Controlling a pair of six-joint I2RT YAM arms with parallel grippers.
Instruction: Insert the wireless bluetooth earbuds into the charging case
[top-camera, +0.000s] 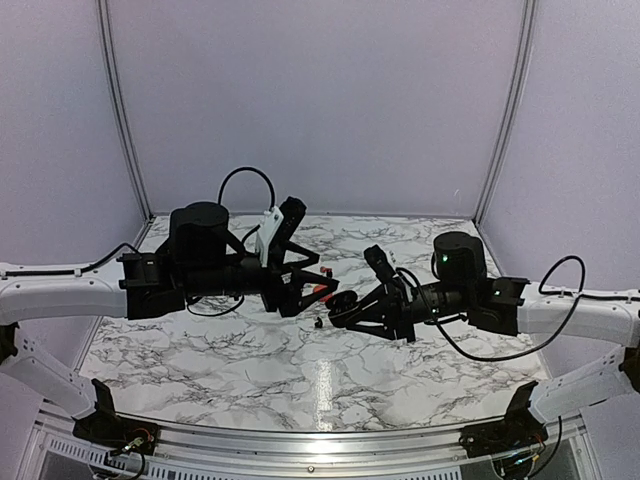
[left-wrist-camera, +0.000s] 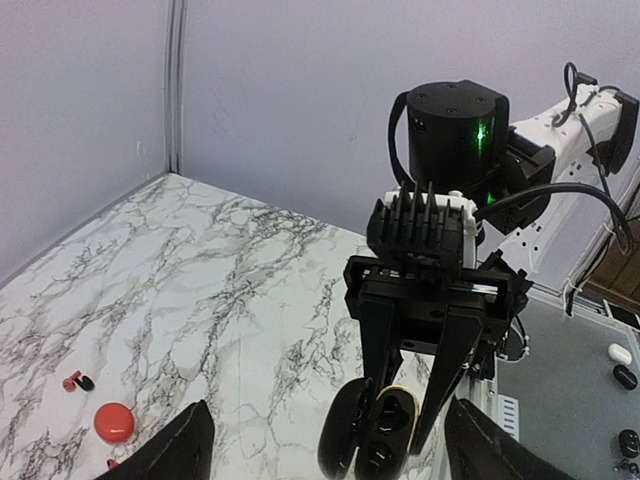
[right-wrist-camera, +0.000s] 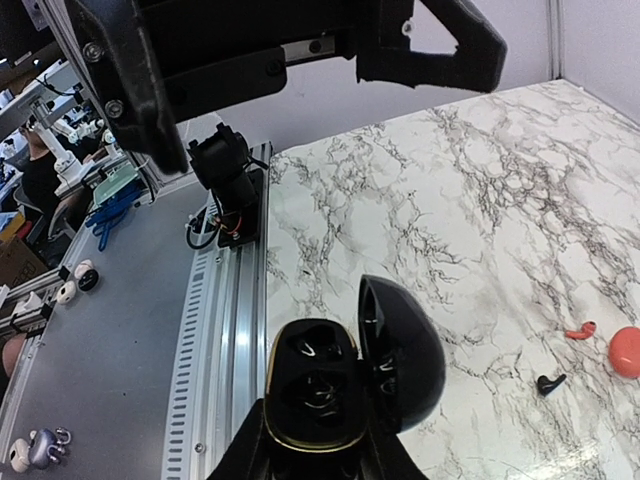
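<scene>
The black charging case (right-wrist-camera: 405, 360), lid open, is gripped by my right gripper; its gold-rimmed tray (right-wrist-camera: 315, 385) faces up in the right wrist view, with dark shapes in its two wells, though I cannot tell whether these are earbuds. My left gripper is part open, above and left of the case in the top view (top-camera: 310, 280), with nothing seen between its fingers. On the marble lie a small black earbud-like piece and, in the left wrist view, another dark piece (left-wrist-camera: 86, 382).
A red disc (left-wrist-camera: 114, 422) and small red pieces (right-wrist-camera: 582, 330) lie on the marble (top-camera: 230, 370) near the middle. The front of the table is clear; a metal rail (top-camera: 310, 445) runs along its front edge.
</scene>
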